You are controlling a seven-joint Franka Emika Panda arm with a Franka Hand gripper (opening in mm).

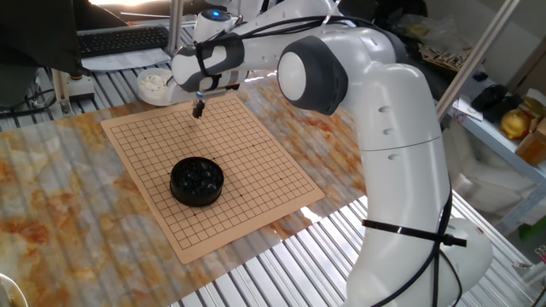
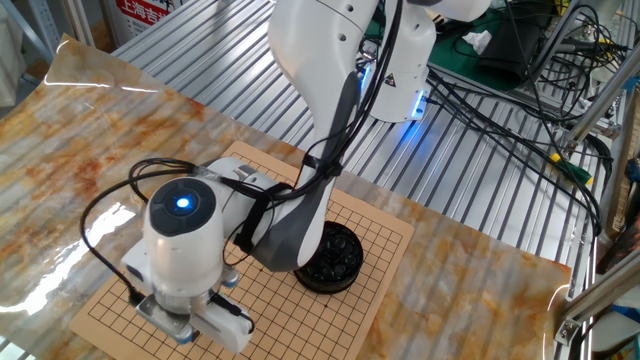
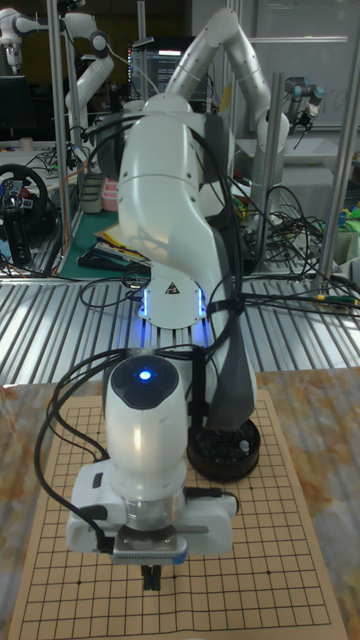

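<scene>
A tan board [image 1: 256, 175] with a black grid lies flat on the table. On it stands a round black bowl [image 1: 176, 189] filled with black stones [image 1: 200, 177]. My gripper [image 1: 198, 111] points down over the far part of the board, away from the bowl. In the third exterior view, the dark fingers of the gripper [image 3: 151, 577] are close together, and nothing shows between them. Whether a small stone is pinched there is too small to make out. The second exterior view hides the fingertips behind the hand [image 2: 222, 322].
Beyond the board's far edge sits a white bowl [image 1: 154, 85] of white stones, close to my hand. A keyboard [image 1: 124, 40] lies farther back. The marbled table sheet [image 1: 68, 213] left of the board is clear.
</scene>
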